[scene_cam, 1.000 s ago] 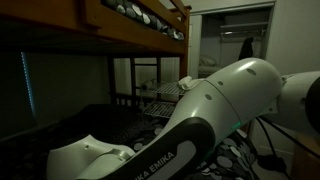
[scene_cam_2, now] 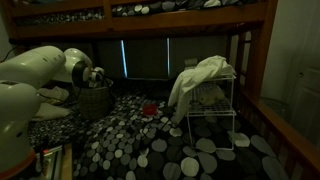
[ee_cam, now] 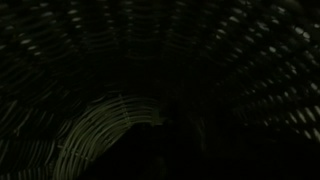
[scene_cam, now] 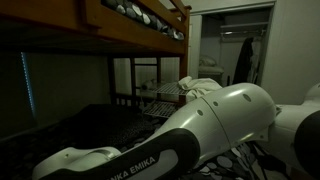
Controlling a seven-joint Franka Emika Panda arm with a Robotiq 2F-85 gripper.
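Note:
My gripper (scene_cam_2: 97,78) is at the far left in exterior view 2, at the mouth of a dark woven basket (scene_cam_2: 95,103). Its fingertips cannot be made out, nor whether anything is between them. The wrist view is very dark and filled by the basket's woven wall (ee_cam: 110,115), seen from close up. Over the wire rack (scene_cam_2: 232,118) hangs a white cloth (scene_cam_2: 200,78), one side trailing down towards the bed.
A small red item (scene_cam_2: 150,108) lies on the dotted bedspread (scene_cam_2: 150,155) between basket and rack. Bunk-bed rails (scene_cam_2: 285,140) run along the right, and the upper bunk (scene_cam: 125,30) overhangs. Much of the bedspread in front of the rack is bare.
In exterior view 1 the arm has shifted left and slightly down.

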